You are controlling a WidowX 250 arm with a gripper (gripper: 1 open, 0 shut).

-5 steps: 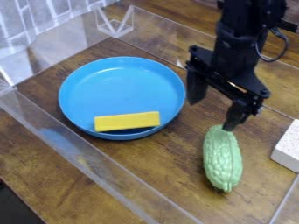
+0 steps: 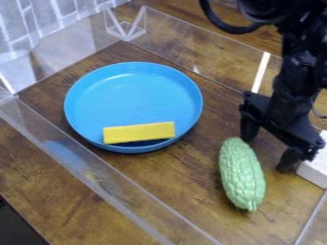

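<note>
My black gripper (image 2: 276, 132) is low at the right, open, with its fingers just right of and behind a green bitter-melon-like vegetable (image 2: 242, 176) lying on the wooden table. A white block (image 2: 315, 167) at the right edge is partly hidden behind the gripper; whether anything is between the fingers is unclear. A blue plate (image 2: 134, 81) to the left holds a yellow bar (image 2: 138, 132).
Clear plastic walls border the wooden surface (image 2: 153, 201) on several sides. The tiled back wall (image 2: 52, 29) is at the upper left. Bare wood lies in front of the plate.
My gripper has moved rightward from beside the plate to over the near edge of the white block. The plate looks unmoved, but the vegetable has shifted slightly.
</note>
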